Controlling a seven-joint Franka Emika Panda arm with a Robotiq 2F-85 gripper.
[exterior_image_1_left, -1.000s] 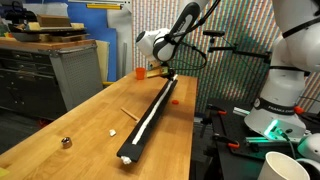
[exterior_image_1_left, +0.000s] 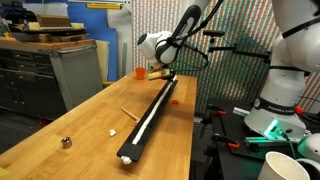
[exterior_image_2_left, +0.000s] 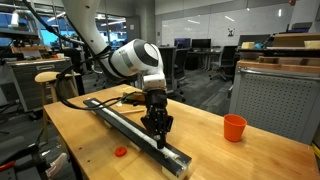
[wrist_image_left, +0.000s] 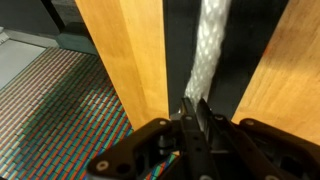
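A long black tray (exterior_image_1_left: 129, 153) lies lengthwise on the wooden table, with a pale white strip (exterior_image_1_left: 147, 124) running along its middle. My gripper (exterior_image_2_left: 158, 139) is low over the tray's far end as exterior view 1 shows it, pointing down. In the wrist view the greyish-white strip (wrist_image_left: 207, 50) runs down to the fingertips, and my fingers look shut on it. The fingers hide the exact contact. Part of the strip (exterior_image_2_left: 176, 154) also shows on the tray beyond the gripper in exterior view 2.
An orange cup (exterior_image_2_left: 234, 127) stands apart from the tray. A small red disc (exterior_image_2_left: 121, 152) lies close beside it. A thin wooden stick (exterior_image_1_left: 130, 114) and a small metal piece (exterior_image_1_left: 66, 142) rest on the table, which has wide clear areas.
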